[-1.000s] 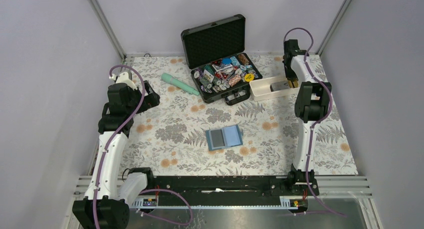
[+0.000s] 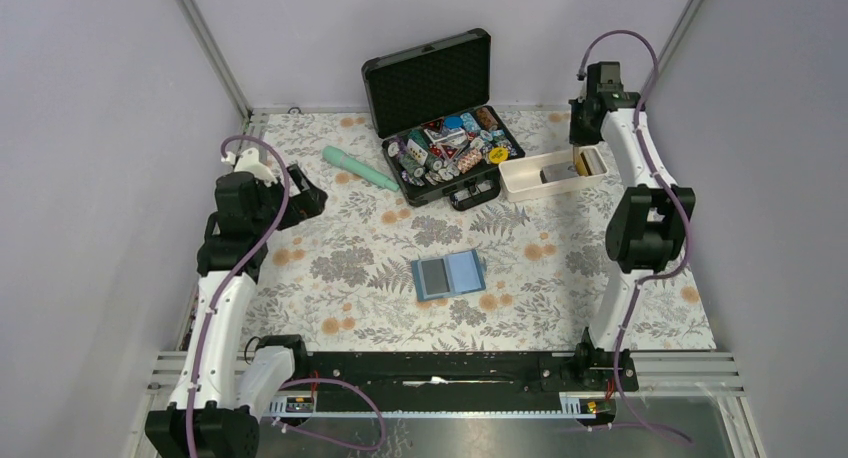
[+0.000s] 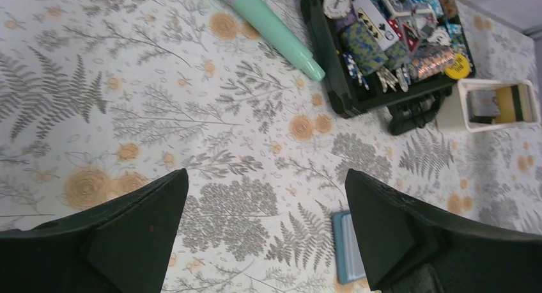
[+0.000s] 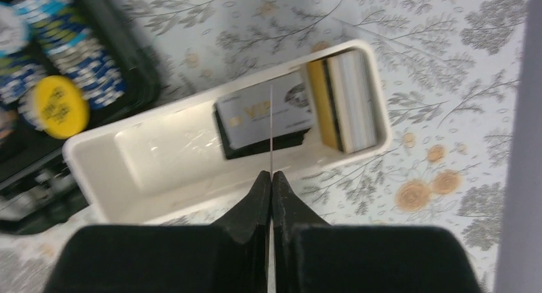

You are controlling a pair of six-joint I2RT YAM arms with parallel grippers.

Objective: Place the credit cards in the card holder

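Observation:
In the right wrist view a thin card [image 4: 271, 120], seen edge-on, juts out between the tips of my right gripper, which is shut on it above the white tray [image 4: 156, 206]. Inside that tray lies a grey VIP card [image 4: 265, 114], flat on a dark one. Several more cards [image 4: 345, 101] stand on edge at the tray's right end. The blue card holder [image 2: 464, 272] is spread open on the table, front centre. At the left, my left gripper is open and empty, with the holder's edge partly hidden behind one finger.
A black case [image 2: 430, 78] full of poker chips stands open at the back centre, close beside the tray. Left of it lies a green tube [image 2: 358, 168]. Between the holder and both arms, the patterned table [image 2: 370, 238] is bare.

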